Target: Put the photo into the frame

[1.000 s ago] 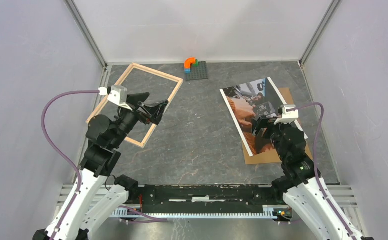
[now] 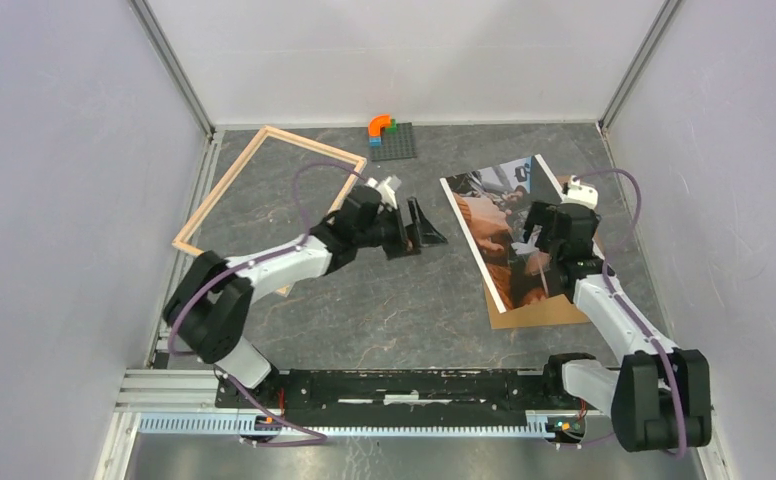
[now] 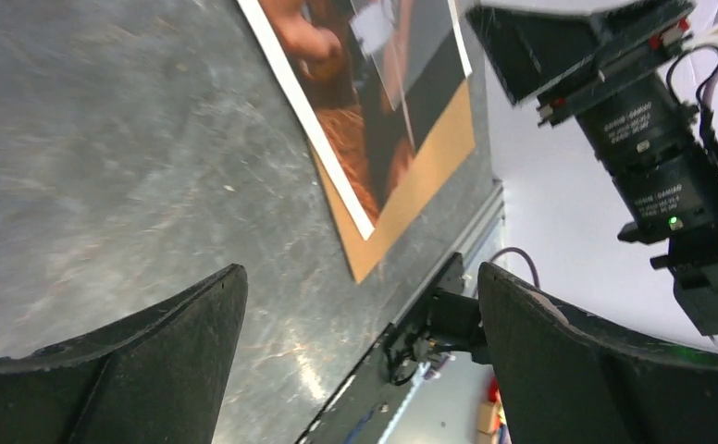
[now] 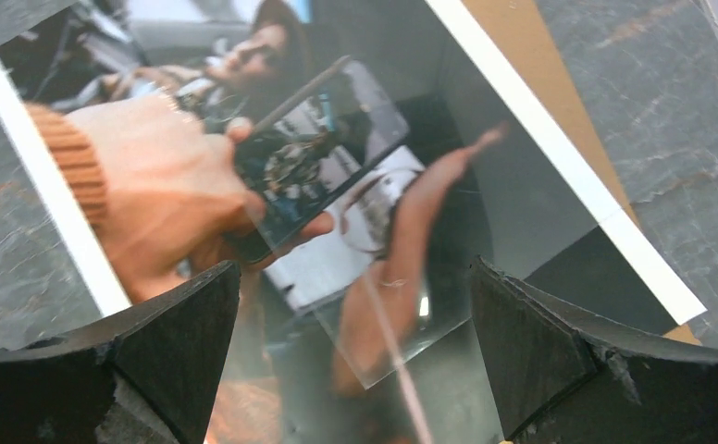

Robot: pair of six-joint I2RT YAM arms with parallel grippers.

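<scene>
The photo (image 2: 492,222), printed with hands and a phone and edged white along two sides, lies on a brown backing board (image 2: 536,315) at the right. In the right wrist view the photo (image 4: 337,185) fills most of the picture. My right gripper (image 2: 532,222) hangs over it, open, nothing between its fingers. A light wooden frame (image 2: 226,182) lies flat at the left, its lower part hidden by my left arm. Over bare floor between frame and photo, my left gripper (image 2: 426,228) is open and empty, its fingers (image 3: 170,361) wide apart.
A dark studded plate (image 2: 396,146) with an orange, green and blue block piece (image 2: 379,127) sits at the back middle. Walls close in the left, back and right. Bare grey floor (image 2: 384,315) is clear between frame and photo.
My left gripper has swung right, from over the frame to near the photo's left side. The right gripper has shifted slightly over the photo. Frame and photo stay put.
</scene>
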